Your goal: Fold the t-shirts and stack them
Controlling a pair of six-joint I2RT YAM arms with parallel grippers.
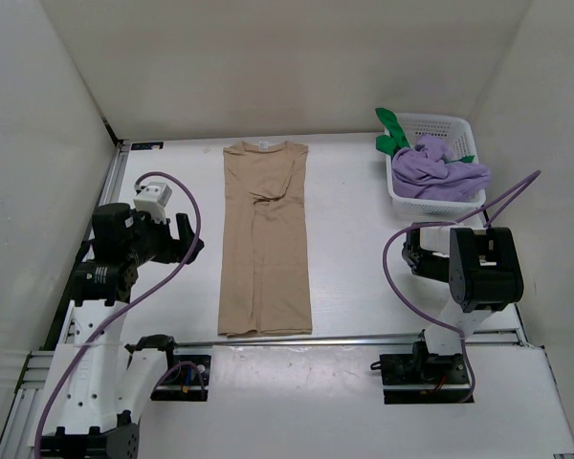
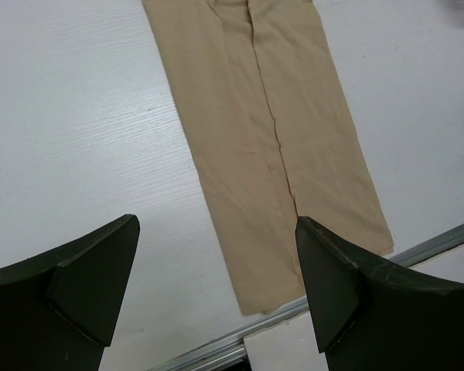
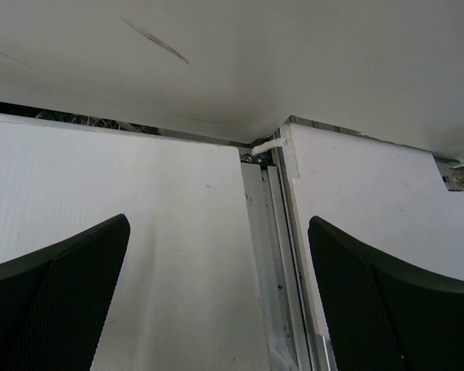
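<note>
A tan t shirt (image 1: 265, 244) lies on the white table as a long, narrow strip, its collar at the far end and its sides folded in to meet along a middle seam. A small bunched crease shows at its upper middle. In the left wrist view the shirt (image 2: 240, 154) runs down to the table's front edge. Left of it, my left gripper (image 1: 193, 241) is open, with nothing between its fingers. My right gripper is also open and empty, over bare table at the right side. In the top view its fingers are hidden by the arm.
At the back right stands a white basket (image 1: 430, 207) with purple cloth (image 1: 440, 174) and green cloth (image 1: 390, 134) inside, the green hanging over its rim. The table (image 1: 349, 239) is clear between shirt and basket. Walls close in the back and sides.
</note>
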